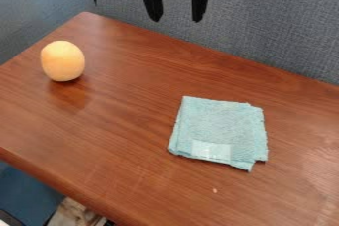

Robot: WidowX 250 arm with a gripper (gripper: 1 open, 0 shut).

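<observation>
My gripper [176, 4] hangs at the top centre of the view, open, its two black fingers apart with nothing between them, high above the back of the table. A pale orange, egg-shaped object [62, 60] stands at the left of the wooden table [133, 121]. A folded light teal cloth [217, 129] lies flat on the right half of the table, with a pale patch near its front edge.
Grey padded walls rise behind the table. The table's front left edge drops to a floor with some clutter at the bottom left. The middle and back of the tabletop are clear.
</observation>
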